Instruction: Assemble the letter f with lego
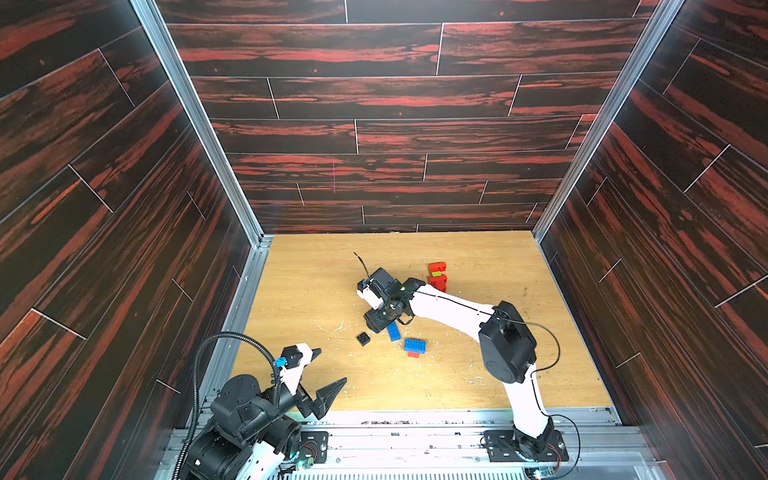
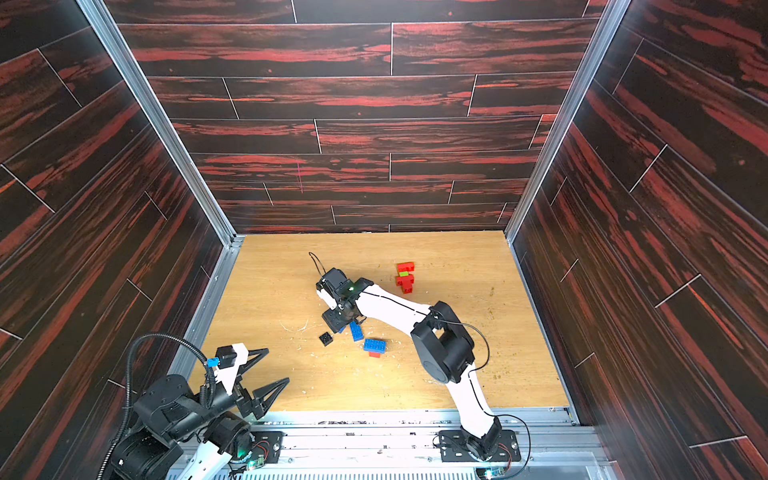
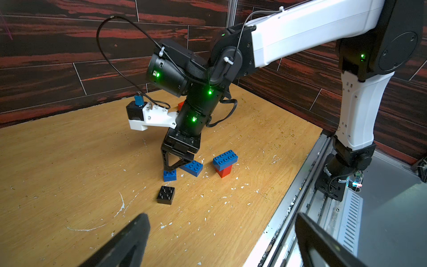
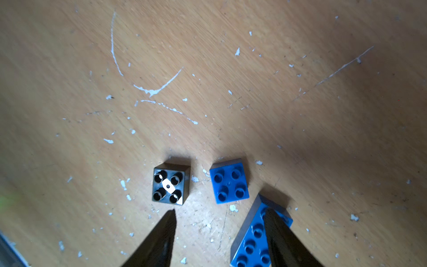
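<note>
Below my right gripper, a small square blue brick (image 4: 229, 180) lies on the table, ahead of the gap between the fingers in the right wrist view. The gripper stands open above the bricks, nothing between its fingers. A square black brick (image 4: 170, 184) is to the left of the blue one. The longer blue brick (image 4: 250, 246) lies to the right, partly behind one finger (image 4: 278, 238). Another blue brick (image 3: 226, 158) sits on a red brick (image 3: 223, 171). My left gripper (image 1: 331, 366) is open and empty at the table's front left.
Towards the back right lies a red piece (image 2: 405, 280) with a bit of green in it. The right forearm (image 1: 456, 308) stretches across the table's right half. Bare wood (image 1: 312, 272) is free at the back left.
</note>
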